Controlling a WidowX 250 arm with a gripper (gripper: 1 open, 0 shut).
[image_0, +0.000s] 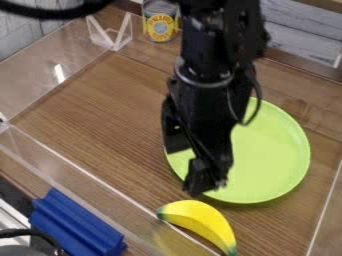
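Note:
My black gripper hangs low over the left part of a green plate, open, its fingers pointing down and hiding much of the plate. A yellow banana lies on the wooden surface just in front of the plate, below the gripper.
A blue object sits at the lower left outside a clear wall. A can stands at the back. The wooden floor left of the gripper is clear.

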